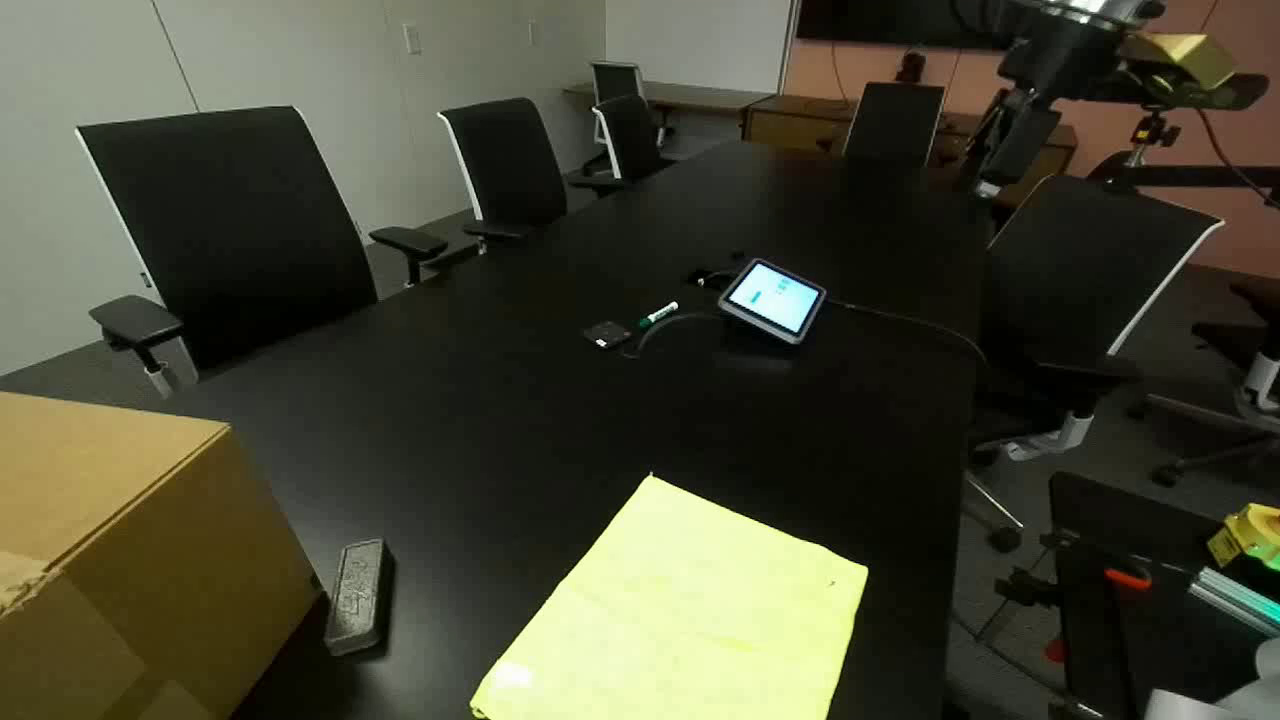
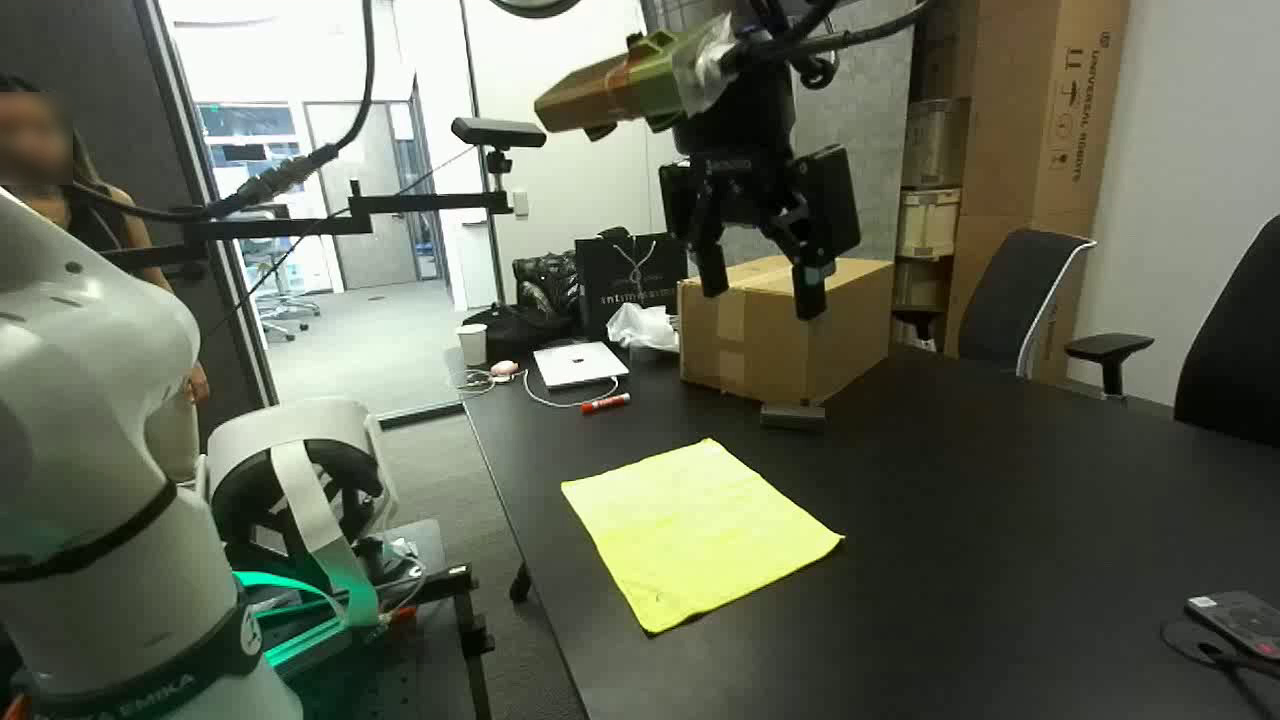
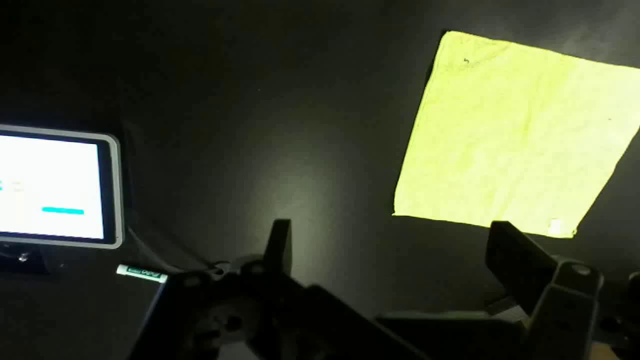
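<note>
High above the black table (image 2: 1032,540), my gripper (image 2: 763,286) stands open with nothing between its fingers. A bright yellow square cloth (image 2: 702,528) lies spread nearly flat on the table, below the gripper's height and apart from it. In the wrist view the cloth (image 3: 516,138) fills the upper right, while the two dark fingers of the gripper stand wide apart along the bottom. Exterior view 1 shows a dark grey oblong block, perhaps an eraser (image 1: 357,596), between the cloth (image 1: 696,612) and a cardboard box (image 1: 120,540).
A lit tablet (image 1: 774,298), a green-labelled marker (image 1: 659,316) and a small black device (image 1: 607,335) lie farther along the table. Near another edge are a laptop (image 2: 579,364), a red marker (image 2: 605,403) and a white cup (image 2: 473,344). Bare tabletop separates cloth and tablet.
</note>
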